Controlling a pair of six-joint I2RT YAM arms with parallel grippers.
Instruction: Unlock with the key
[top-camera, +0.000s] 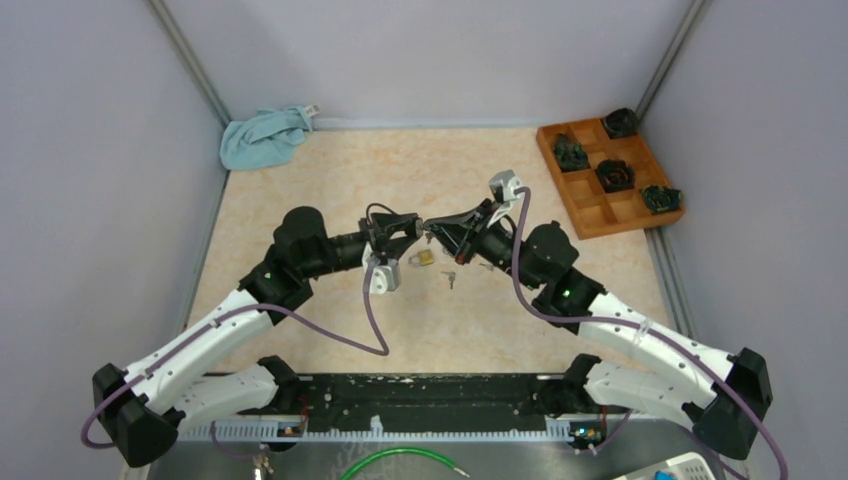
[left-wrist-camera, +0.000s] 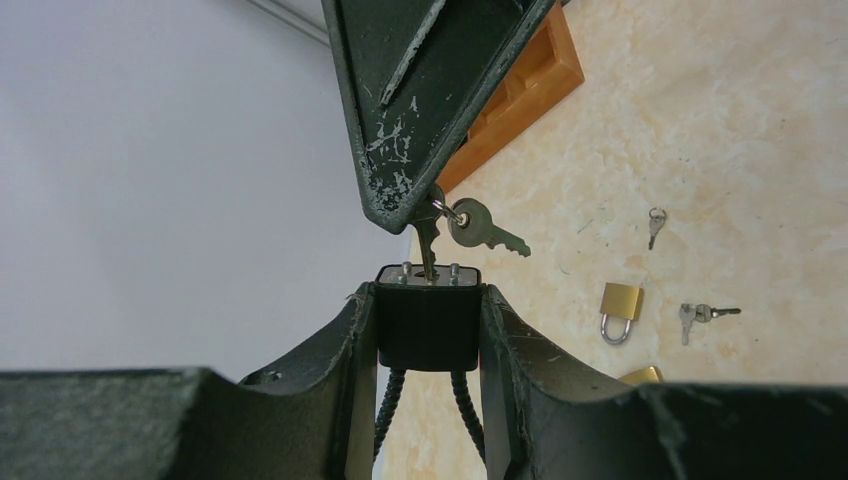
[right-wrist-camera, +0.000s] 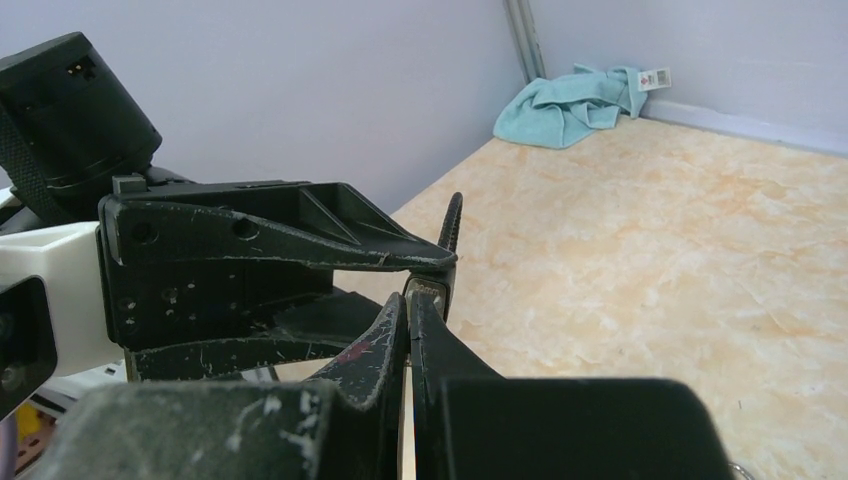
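Held between the fingers of my left gripper is a black padlock (left-wrist-camera: 428, 335), its keyhole face toward the other arm and two dark cable-like shackle legs behind. My right gripper is shut, pinching the head of a key (left-wrist-camera: 427, 245) at its fingertips. That key's blade meets the keyhole face and its tip seems to be in the slot; how deep, I cannot tell. A second key (left-wrist-camera: 472, 222) dangles from the first key's ring. The two grippers meet above the table's middle in the top view.
On the table below lie two brass padlocks (left-wrist-camera: 622, 300), a pair of loose keys (left-wrist-camera: 703, 312) and a single key (left-wrist-camera: 656, 227). A wooden compartment tray (top-camera: 590, 222) stands back right, a blue cloth (top-camera: 262, 140) back left. The table's front is clear.
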